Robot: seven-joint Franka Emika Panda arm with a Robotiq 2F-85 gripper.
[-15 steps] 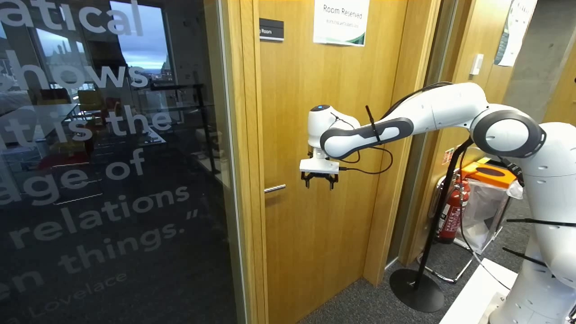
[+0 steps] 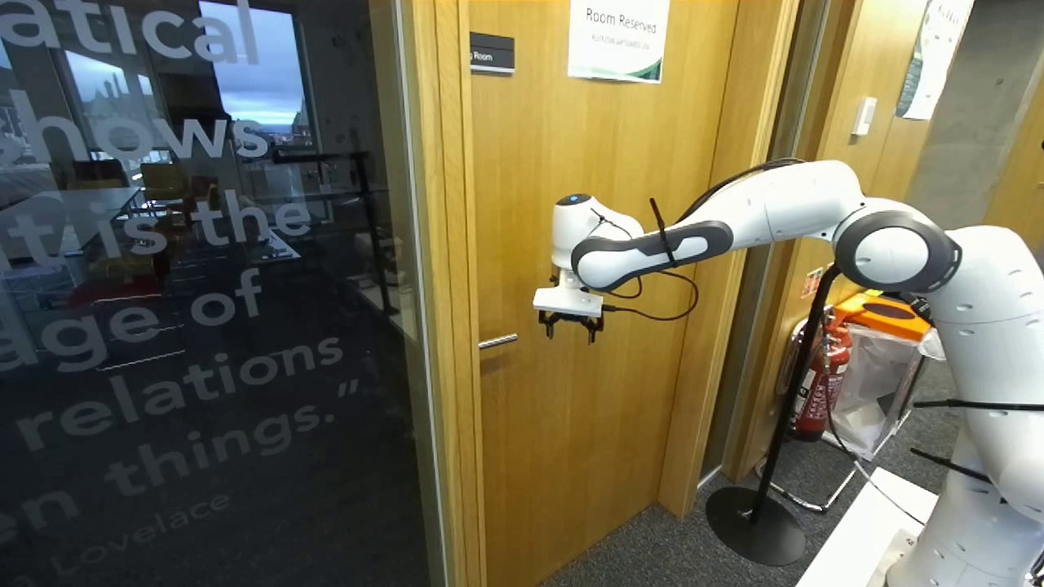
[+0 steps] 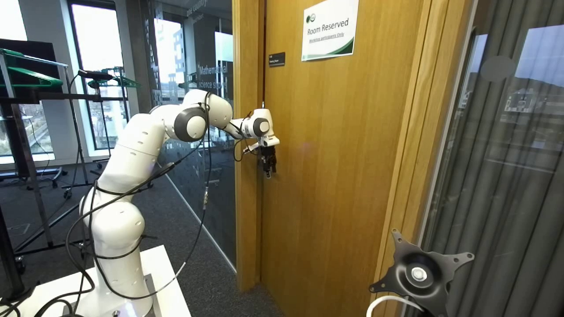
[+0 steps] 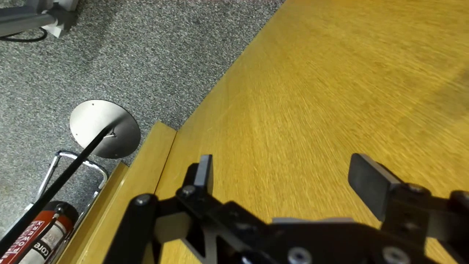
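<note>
My gripper hangs pointing down in front of a closed wooden door. Its two fingers stand wide apart in the wrist view, where one finger pad shows at the right; nothing is between them. A metal door handle is at the door's left side, to the left of the gripper in exterior view 1 and clear of it there. From exterior view 2 the gripper appears close to the door's left edge, and the handle is hidden from that side.
A black pole with a round base stands right of the door, by a fire extinguisher and an orange-topped bin. A glass wall runs left of the door frame. A black bracket is at the lower right.
The gripper and forearm have shifted slightly left in exterior view 1, towards the handle side. The fingers were apart before as well. Door and handle look unchanged.
</note>
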